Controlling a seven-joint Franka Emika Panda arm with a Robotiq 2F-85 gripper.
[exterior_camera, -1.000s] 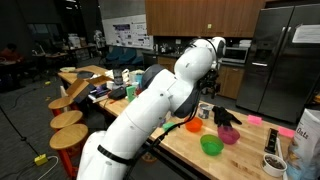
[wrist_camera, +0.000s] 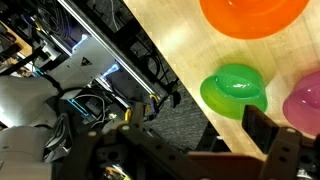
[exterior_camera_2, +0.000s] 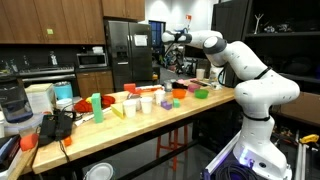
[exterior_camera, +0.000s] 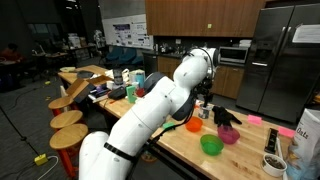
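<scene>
In the wrist view my gripper sits at the bottom edge, its dark fingers spread wide apart, open with nothing visible between them. Just beyond the gap lies a green bowl (wrist_camera: 233, 90) on the wooden table, near its edge. An orange bowl (wrist_camera: 250, 12) is farther up, cut off by the frame, and a pink bowl (wrist_camera: 305, 105) lies to the right. Exterior view 1 shows the same green bowl (exterior_camera: 211, 145), orange bowl (exterior_camera: 194, 125) and pink bowl (exterior_camera: 228, 135) together on the table.
A small dish (exterior_camera: 273, 165) and a white bag (exterior_camera: 304, 140) occupy the table's right end. Exterior view 2 has white cups (exterior_camera_2: 147, 105), a green block (exterior_camera_2: 97, 108) and a kettle (exterior_camera_2: 41, 98) along the counter. The robot's base, a metal frame and cables lie beyond the table edge in the wrist view.
In exterior view 1 the arm's raised upper joint has come lower and to the left. The bowls stay where they were.
</scene>
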